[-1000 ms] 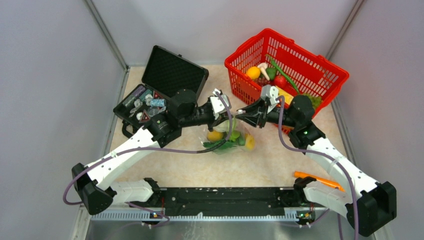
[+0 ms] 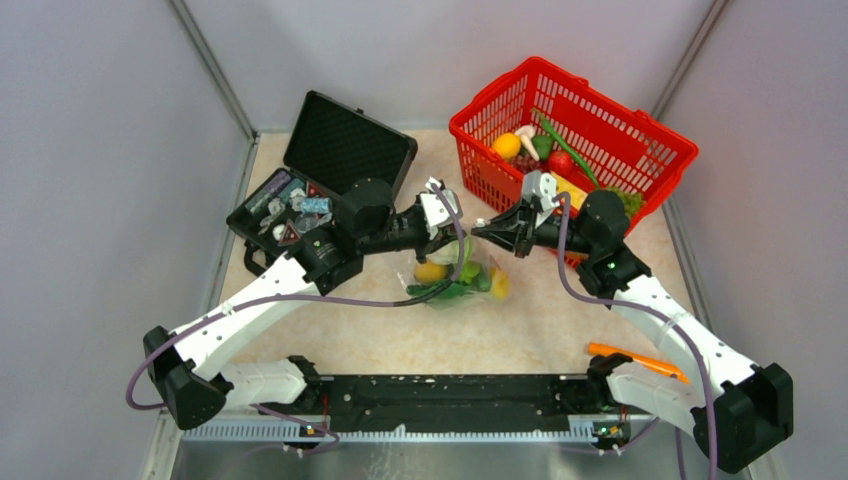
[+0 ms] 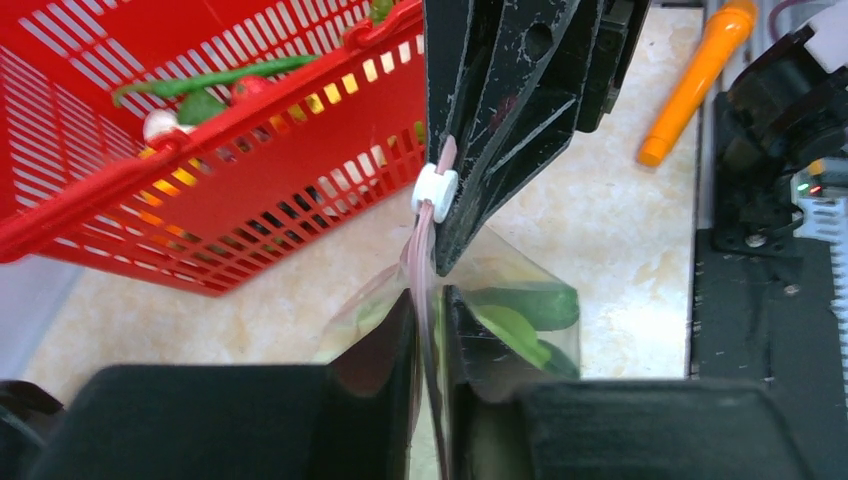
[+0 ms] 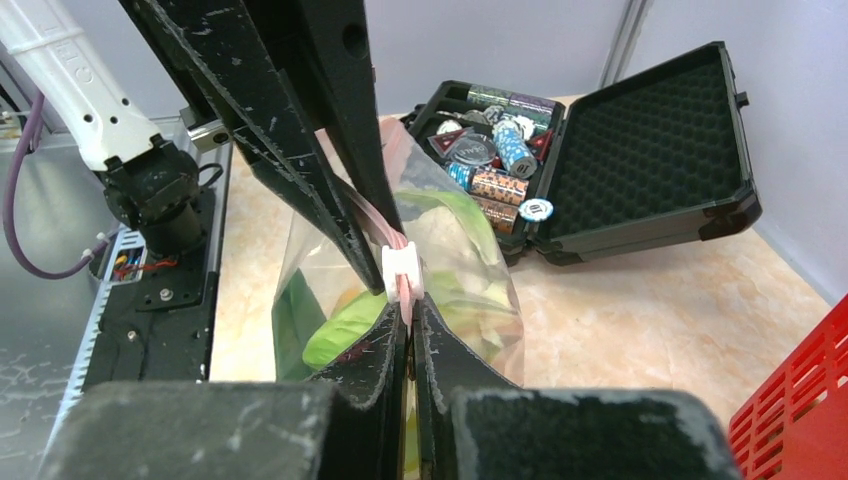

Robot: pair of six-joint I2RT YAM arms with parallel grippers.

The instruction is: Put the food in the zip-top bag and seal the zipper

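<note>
The clear zip top bag [image 2: 455, 285] stands on the table with green and yellow food inside. Its pink zipper edge [image 3: 424, 260] runs upright between the parted fingers of my left gripper, with a narrow gap around it. My right gripper is shut at the top of the bag, the thin zipper edge passing in between its fingertips. A white slider [image 4: 402, 270] sits on the zipper close to both sets of fingertips; the top view shows the slider [image 2: 480, 224] beside the right fingers. Part of the bag's top is hidden under the left arm.
At the back right, a red basket [image 2: 480, 172] holds more food, near the right arm. An open black case [image 2: 350, 145] with poker chips stands back left. An orange stick [image 2: 640, 361] lies front right. The table's front is otherwise clear.
</note>
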